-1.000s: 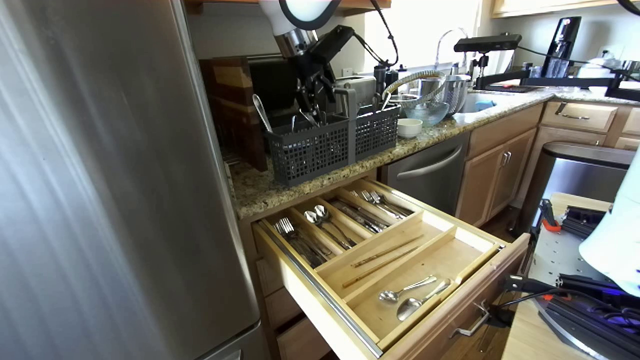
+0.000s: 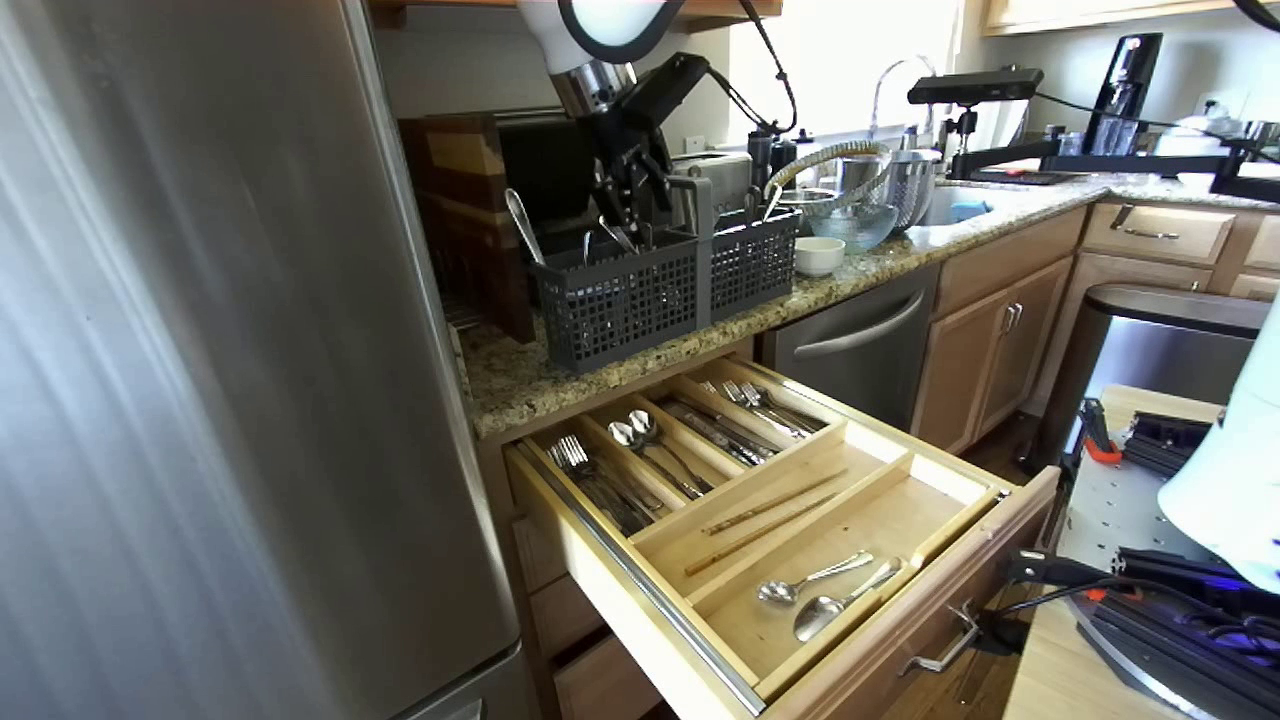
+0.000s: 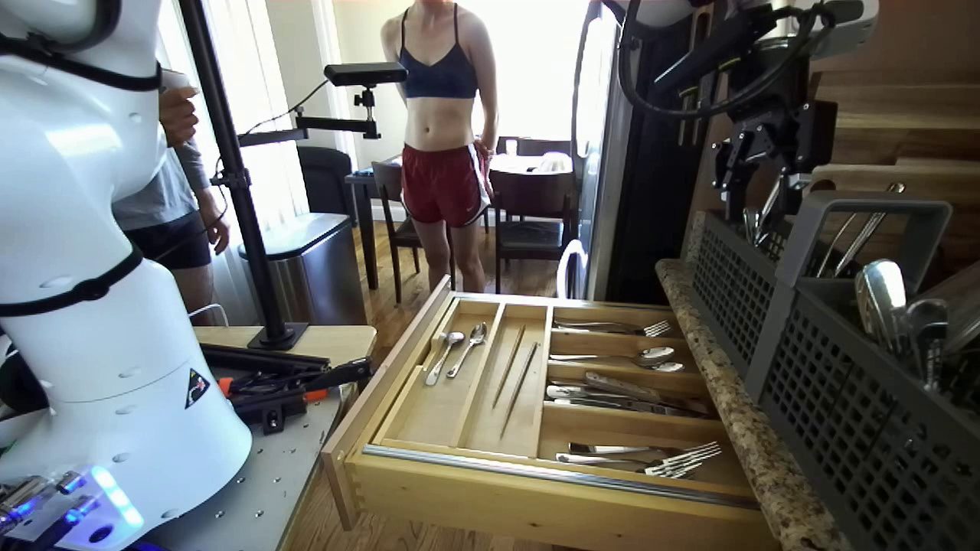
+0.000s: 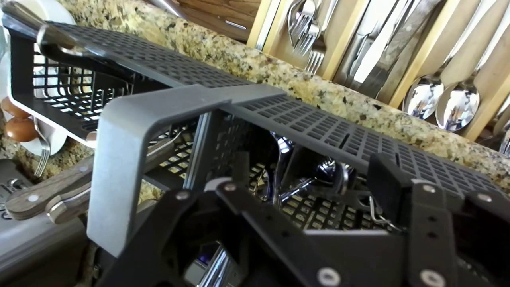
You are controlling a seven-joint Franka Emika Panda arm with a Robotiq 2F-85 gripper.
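Observation:
My gripper (image 2: 629, 216) points down over the near-left half of the grey cutlery basket (image 2: 624, 300) on the counter. In the wrist view the gripper has its dark fingers (image 4: 389, 184) well apart, with no utensil visibly clamped between them. Beneath that gap, shiny utensils (image 4: 282, 143) lean inside the basket compartment; how close the fingertips are to them is hard to judge. Below the counter the wooden drawer (image 3: 551, 491) is pulled out, holding forks (image 3: 684, 459), knives (image 3: 606, 393), spoons (image 3: 657, 355) and chopsticks (image 3: 519, 390) in separate compartments.
The basket's tall grey handle (image 4: 117, 167) rises close beside the gripper. A wooden block (image 2: 468, 216) stands behind the basket, a white bowl (image 2: 819, 254) to its right. The fridge (image 2: 228, 360) bounds the left. People stand beyond the drawer.
The arm and the drawer's contents look unmoved. Any shift of the fingers is too small to tell clearly.

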